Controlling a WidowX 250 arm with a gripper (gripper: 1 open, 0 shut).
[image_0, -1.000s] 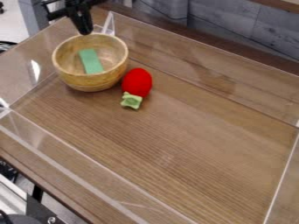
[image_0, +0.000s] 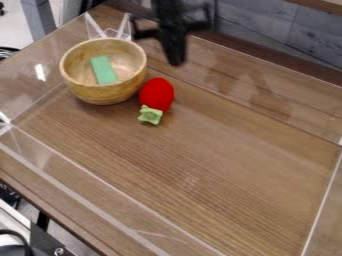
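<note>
A wooden bowl (image_0: 82, 92) on the left of the table holds a mint-green block (image_0: 103, 70). Right of the bowl lies a red rounded object (image_0: 156, 95), with a small light-green piece (image_0: 150, 115) just below it. My gripper (image_0: 187, 50) is at the top centre, above and beyond the red object, dark and motion-blurred; its fingers are too blurred to show whether they are open or shut.
The wooden table (image_0: 214, 180) is clear across its right and front. A grey wall (image_0: 294, 20) runs along the back right. Dark cables lie off the table at the lower left.
My gripper has swept right from the top left, over the bowl's far side, to the top centre. The bowl and the objects have not visibly moved.
</note>
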